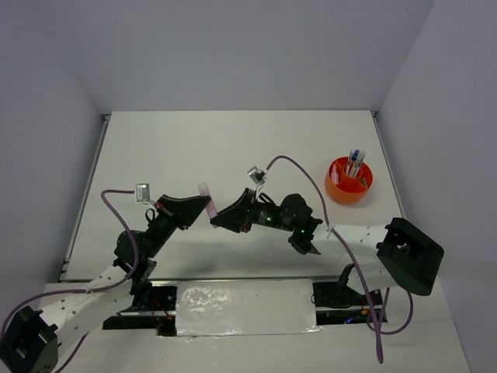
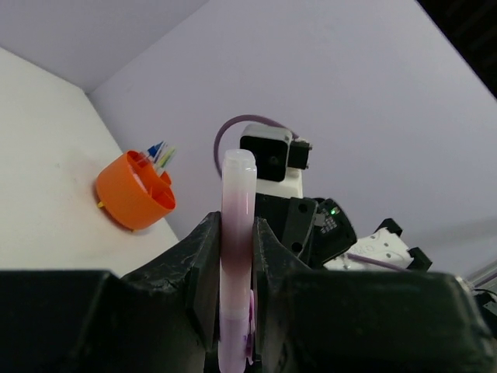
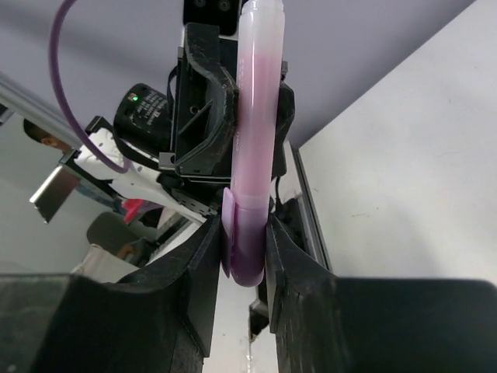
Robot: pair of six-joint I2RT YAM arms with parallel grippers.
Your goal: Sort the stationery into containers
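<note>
A pink translucent pen-like stick (image 1: 205, 194) is held upright in the air between both grippers near the middle of the table. My left gripper (image 1: 205, 202) is shut on it; in the left wrist view the stick (image 2: 237, 256) stands between the fingertips, its clear cap on top. My right gripper (image 1: 219, 219) is shut on the same stick lower down, at the end with the clip, as the right wrist view shows with the stick (image 3: 256, 140). An orange divided cup (image 1: 344, 194) with several pens stands at the table's right.
The white tabletop (image 1: 155, 148) is clear at the back and left. The orange cup (image 2: 128, 198) also shows in the left wrist view, beyond the stick. Grey walls enclose the table at the back and both sides.
</note>
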